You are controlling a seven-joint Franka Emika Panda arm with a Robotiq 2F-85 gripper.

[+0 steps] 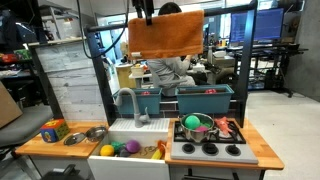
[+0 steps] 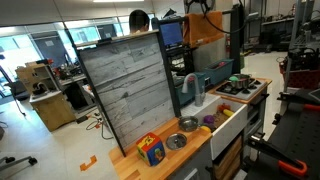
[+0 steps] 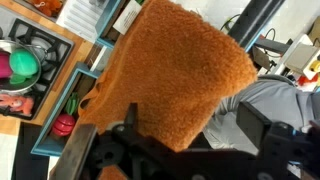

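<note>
An orange towel (image 1: 165,35) hangs over the top bar of the black frame above the toy kitchen. In the wrist view the same towel (image 3: 170,75) fills the middle, spread between and beyond the fingers. My gripper is open, one dark finger at either side of the cloth, and is not clamped on it. From exterior view 1, the hand shows only at the top edge, close to the towel's upper left part. The towel (image 2: 205,27) is partly visible behind cables in exterior view 2.
Below are a sink (image 1: 130,134) with colourful toy food in it, a stove (image 1: 212,148) carrying a metal pot (image 1: 197,126), and a faucet (image 1: 132,103). Blue-green bins (image 1: 204,100) hang behind. Metal bowls (image 2: 189,124) and a colourful box (image 2: 151,149) rest on the left counter.
</note>
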